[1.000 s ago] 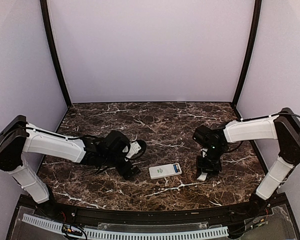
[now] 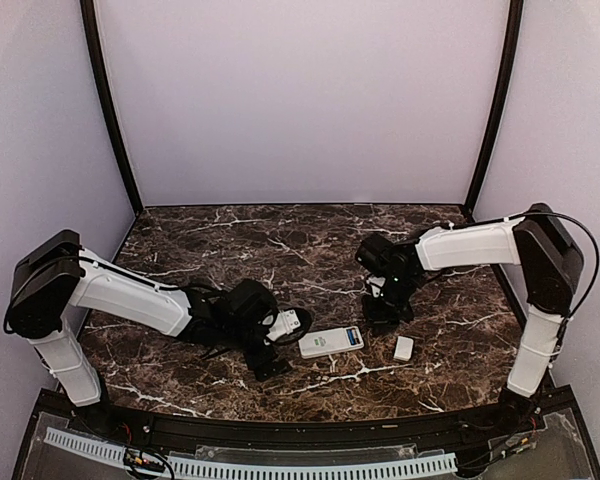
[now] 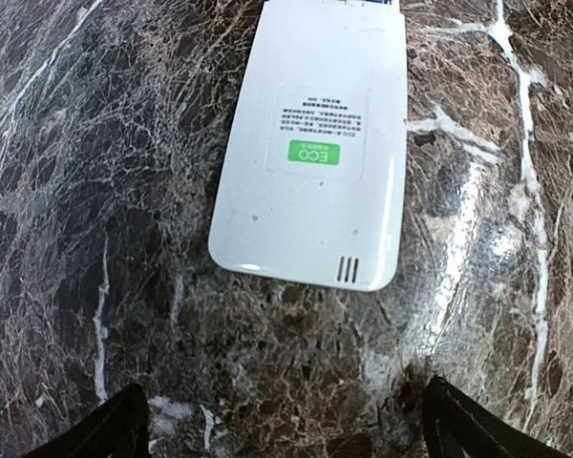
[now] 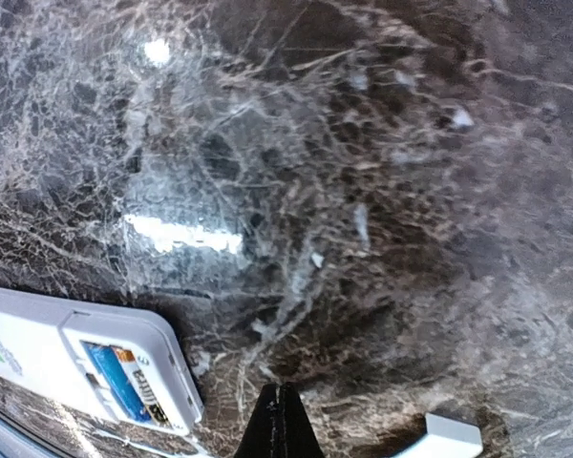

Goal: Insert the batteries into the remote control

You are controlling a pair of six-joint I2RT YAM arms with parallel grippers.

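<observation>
The white remote point(image 2: 330, 342) lies back side up on the table, its green ECO label point(image 3: 314, 153) visible in the left wrist view. Two batteries point(image 4: 127, 383), one blue and one dark and gold, sit side by side in its uncovered compartment. The white battery cover point(image 2: 403, 348) rests on the table to the remote's right, outside the fingers of my right gripper, which is shut and empty. My left gripper stands open short of the remote's plain end, with only tabletop between its fingers.
Dark marbled tabletop point(image 2: 250, 232) lies clear behind both arms. A rail point(image 2: 280, 432) runs along the front edge, and pale walls close in the back and sides.
My right gripper has gone from open around the cover to shut, moving left and away from it. Its fingers missed the white battery cover and closed on nothing. The left gripper has come closer to the remote. Remote and cover stay in place.
</observation>
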